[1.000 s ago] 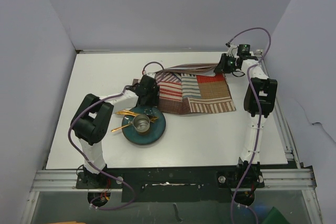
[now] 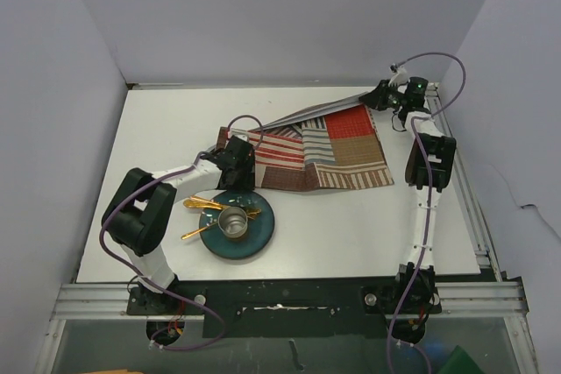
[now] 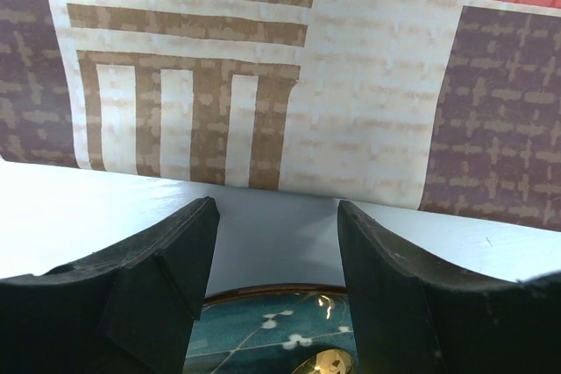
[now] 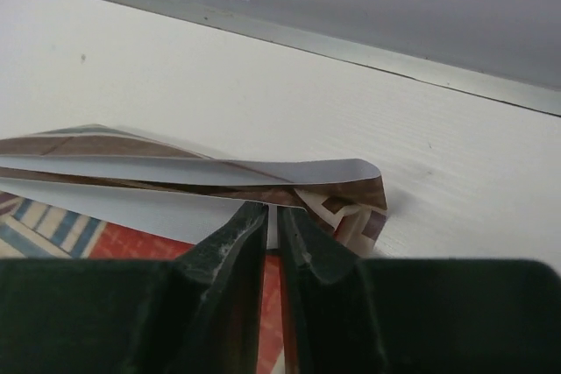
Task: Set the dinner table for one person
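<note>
A patterned placemat (image 2: 351, 151) lies across the middle of the table, its far edge folded over with the pale underside up. At its far right corner my right gripper (image 2: 368, 101) is shut on the folded edge; in the right wrist view the fold (image 4: 175, 168) runs left from my fingertips. My left gripper is open, its fingers apart, over the gap between the placemat's near edge (image 3: 368, 155) and the teal plate. The plate (image 2: 230, 250) sits at front left, bearing a metal cup (image 2: 233, 222) and gold cutlery (image 2: 203, 204).
White table (image 2: 342, 234) is bare in front of the placemat's right half and at the far left. Walls stand close behind and to the right. The left forearm (image 2: 188, 179) passes low beside the plate.
The plate with its cup and cutlery has shifted slightly toward the front and left, as has my left gripper. My right gripper has moved a little back and slightly right, with the fold now narrower.
</note>
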